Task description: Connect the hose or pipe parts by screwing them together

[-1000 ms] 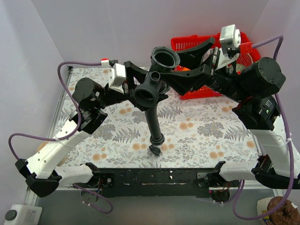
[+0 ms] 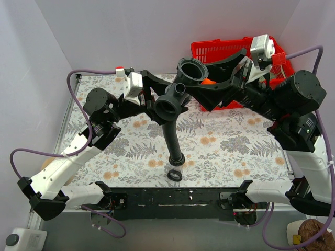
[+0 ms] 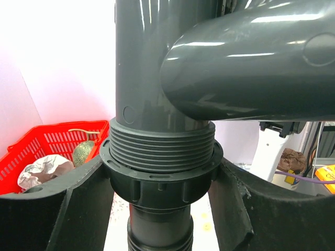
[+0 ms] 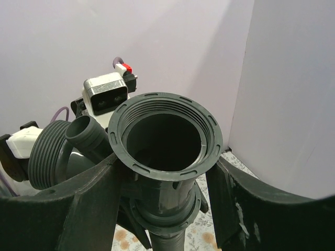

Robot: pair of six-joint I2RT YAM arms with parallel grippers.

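Note:
A dark grey branched pipe fitting (image 2: 168, 107) stands upright on a ribbed hose (image 2: 170, 138), which runs down to the table's front with a dark ring (image 2: 174, 175) by its lower end. My left gripper is shut on the ringed collar (image 3: 160, 183) joining fitting and hose. My right gripper has its fingers either side of the fitting's open threaded top (image 4: 165, 99); whether they grip it is hard to tell.
A red basket (image 2: 220, 46) with contents stands at the back right, behind my right gripper. The flowered table (image 2: 115, 157) is otherwise clear around the hose. Walls close in the back and sides.
My right arm has shifted slightly right, and the fitting's top has moved and tilted right with it. The left arm is nearly still.

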